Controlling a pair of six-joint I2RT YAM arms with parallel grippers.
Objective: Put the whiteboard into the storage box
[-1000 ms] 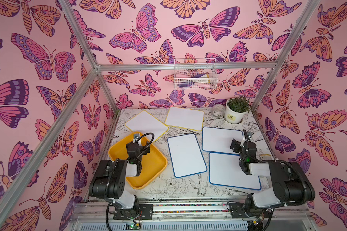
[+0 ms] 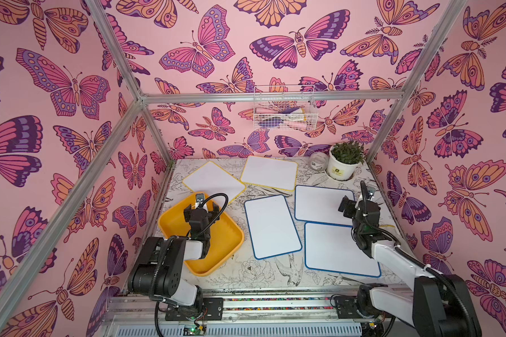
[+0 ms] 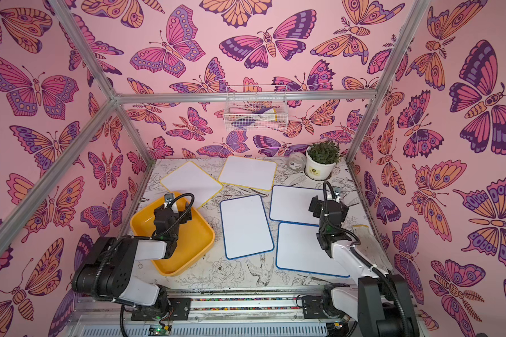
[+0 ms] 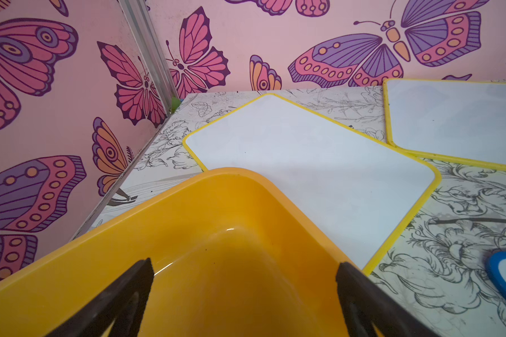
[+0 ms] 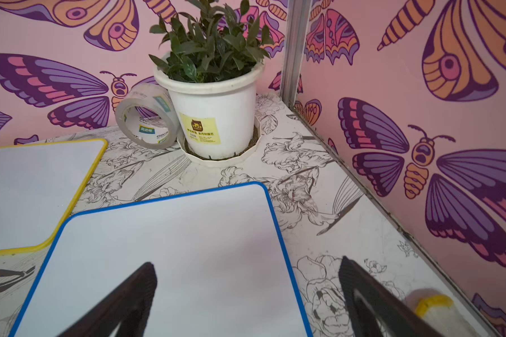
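Observation:
Blue-edged whiteboards lie flat on the table: one in the middle (image 2: 272, 226), one at the back right (image 2: 320, 203) and one at the front right (image 2: 337, 250). Two yellow-edged whiteboards, one at the back left (image 4: 320, 163) and one at the back centre (image 2: 268, 172), also lie flat. The yellow storage box (image 3: 199, 224) sits on the left, its visible floor bare. Over it hangs my left gripper, open and empty. My right gripper is open too, above the blue-edged boards on the right, with nothing between its fingers.
A potted plant (image 5: 216, 112) and a tape roll (image 5: 147, 116) stand at the back right. A wire basket (image 2: 285, 119) hangs on the back wall. Some bare table (image 2: 264, 272) shows at the front middle.
My right arm has changed posture, its elbow swinging down and outward, and its gripper has shifted slightly to the right. The left arm has barely moved; the boards and box lie as before.

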